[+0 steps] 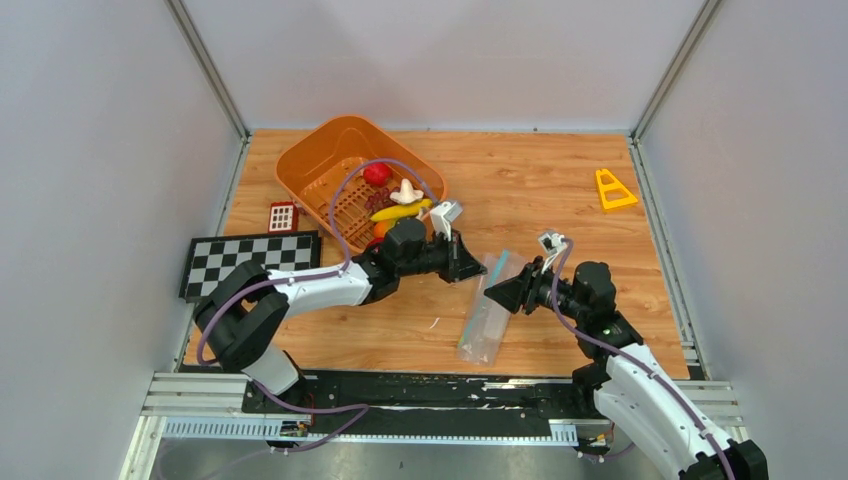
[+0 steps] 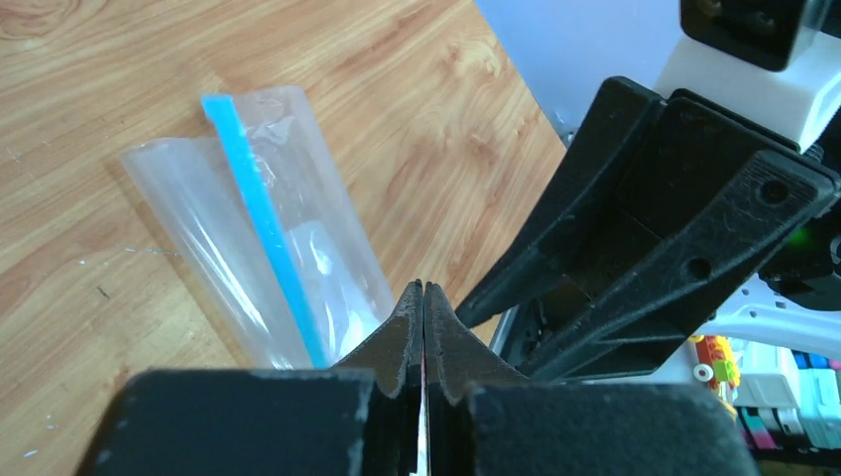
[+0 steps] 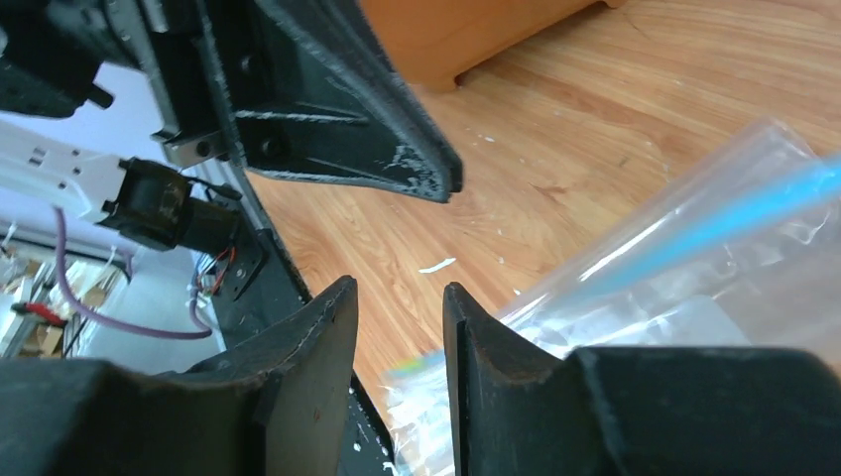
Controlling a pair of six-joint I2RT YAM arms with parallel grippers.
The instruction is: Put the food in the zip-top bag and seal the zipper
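Observation:
The clear zip top bag (image 1: pixel 484 330) with its blue zipper strip (image 2: pixel 260 213) lies flat on the table below both grippers. In the left wrist view my left gripper has its fingertips pressed together with nothing between them; the bag is outside them. My right gripper is open, a gap showing between its fingers and the bag (image 3: pixel 635 288) beneath. In the top view the left gripper (image 1: pixel 482 272) and right gripper (image 1: pixel 490 295) sit close together over the bag. The food, including a yellow banana (image 1: pixel 396 212), a red item (image 1: pixel 377 174) and a white mushroom (image 1: pixel 406 192), is in the orange basket.
The orange basket (image 1: pixel 300 165) stands at the back left, partly behind my left arm. A checkered board (image 1: pixel 225 262) and a red-framed card (image 1: pixel 283 217) lie left. A yellow triangle (image 1: pixel 604 188) is at the back right. The back middle of the table is bare.

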